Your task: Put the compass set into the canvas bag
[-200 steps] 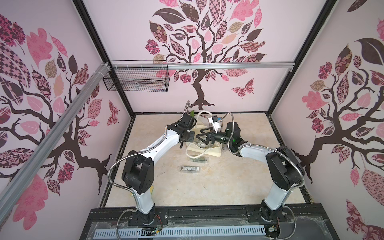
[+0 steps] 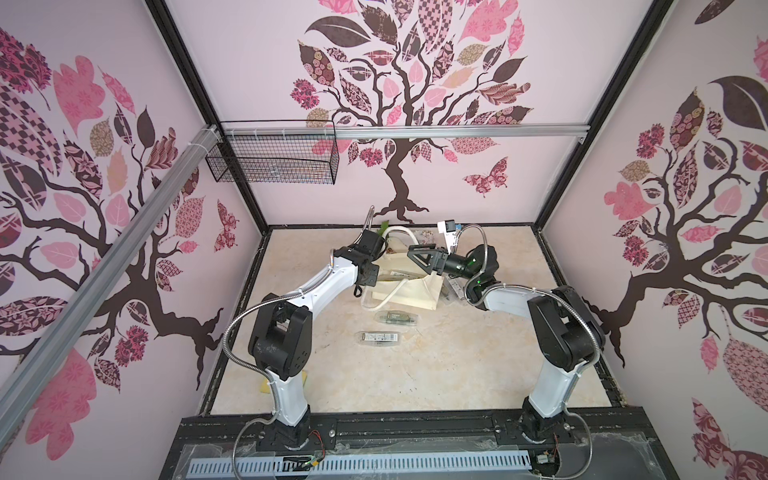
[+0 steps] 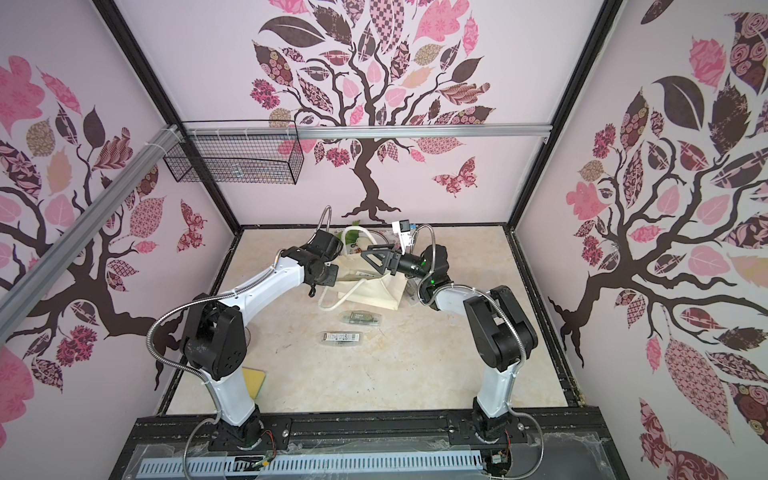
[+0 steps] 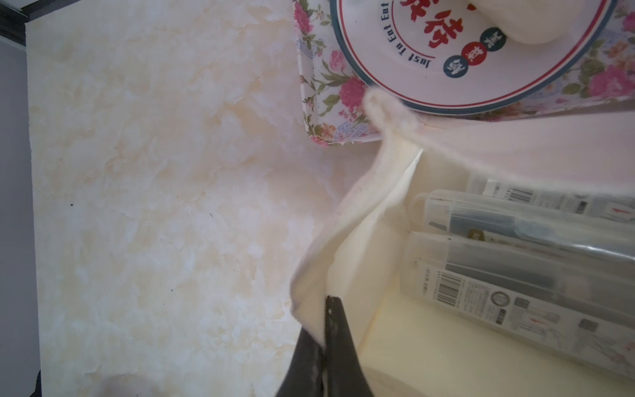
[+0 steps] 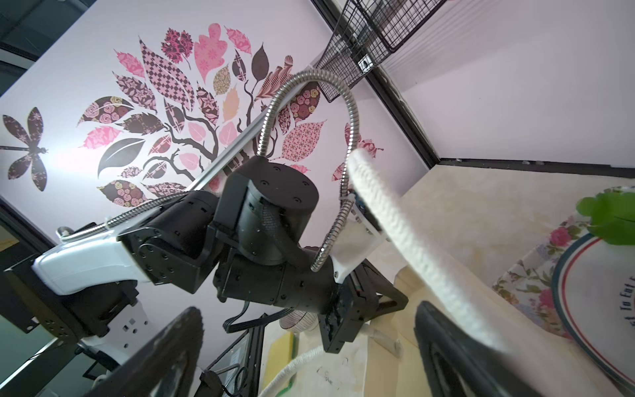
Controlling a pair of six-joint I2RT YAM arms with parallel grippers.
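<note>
The cream canvas bag (image 2: 416,294) stands mid-table, its mouth facing up. Inside it lie three clear plastic compass set boxes side by side, the nearest box (image 4: 516,307) showing a barcode label. My left gripper is shut on the bag's left rim. Above the bag's right side, my right gripper (image 2: 417,259) is open, nothing between its fingers; a white strap (image 5: 423,258) runs close by its right finger (image 5: 456,350). In front of the bag, a greenish clear box (image 2: 397,317) and a white-labelled box (image 2: 379,337) lie on the table.
Behind the bag is a floral tray (image 4: 337,106) bearing a white plate (image 4: 423,72). A yellow item (image 3: 253,381) lies near the left arm's base. A wire basket (image 2: 276,157) hangs at the back left. The front right of the table is clear.
My right gripper has moved up and to the right, away from my left one. The left has shifted slightly left, and the bag's mouth is spread wider in view.
</note>
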